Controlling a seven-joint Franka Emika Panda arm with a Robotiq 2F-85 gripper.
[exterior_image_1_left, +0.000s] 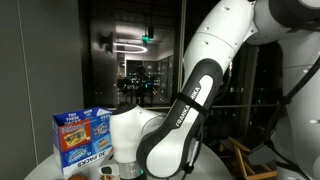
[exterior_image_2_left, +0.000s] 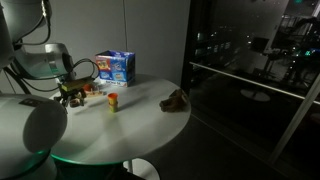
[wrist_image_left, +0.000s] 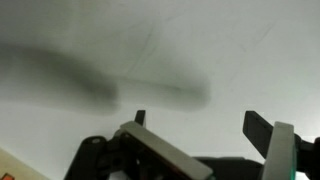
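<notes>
My gripper is open in the wrist view, its dark fingers wide apart with only the pale tabletop and a blurred shadow between them. From exterior view 2 it appears low over the left side of the round white table, close to a few small items. Behind those stands a blue-and-red snack box, also seen at the left of exterior view 1. An orange-and-yellow cup stands apart, to the right of the gripper. My fingertips do not show clearly in exterior view 1.
A brown crumpled-looking object lies near the table's right edge. Between it and the cup the tabletop is bare. A tan edge enters the wrist view's lower left corner; what it belongs to cannot be told. Windows stand behind.
</notes>
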